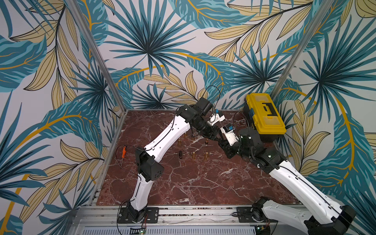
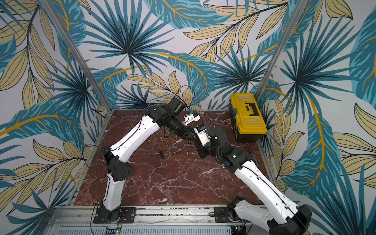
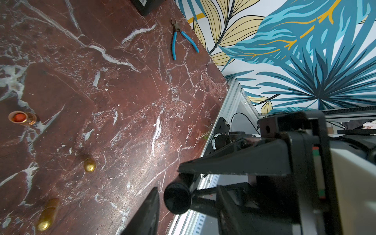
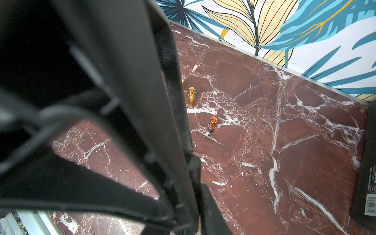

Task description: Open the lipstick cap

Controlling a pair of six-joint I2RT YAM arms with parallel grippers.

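A black lipstick tube (image 3: 177, 199) points its round end towards the camera in the left wrist view. My right gripper is shut on this tube, whose black upper end (image 4: 193, 161) shows in the right wrist view. My left gripper has its blurred fingers (image 3: 146, 213) apart, one on each side of the tube's end. No contact between those fingers and the tube can be made out. In the top left view both grippers meet above the back middle of the table, hiding the tube.
Several small lipsticks stand on the marble table, among them a black one (image 1: 180, 154) and a gold one (image 1: 206, 155). A yellow toolbox (image 1: 270, 113) stands at the back right, and an orange screwdriver (image 1: 123, 152) lies left. Blue pliers (image 3: 175, 42) lie near one edge. The front table is clear.
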